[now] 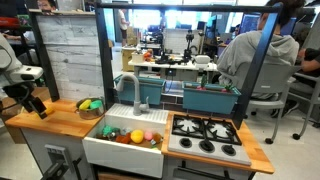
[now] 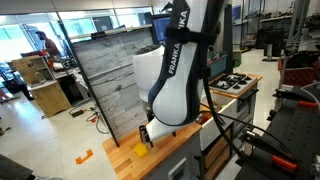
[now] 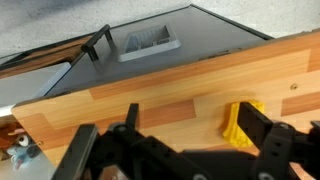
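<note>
A small yellow object [image 1: 43, 114] lies on the wooden counter [image 1: 66, 122] near its left end. My gripper [image 1: 30, 104] is low over that end, right beside the yellow object. In the wrist view the gripper is open, its two dark fingers wide apart with bare wood between them. Part of the yellow object [image 3: 236, 130] shows behind the right-hand finger, which hides the rest. From the other side, the yellow object [image 2: 141, 150] shows on the wood just left of the fingers.
A bowl of green and yellow items [image 1: 91, 106] stands right of the gripper. Farther right are a white sink [image 1: 110, 150] full of colourful toy food and a stove [image 1: 205, 135]. A wood-plank panel [image 1: 75, 55] rises behind the counter.
</note>
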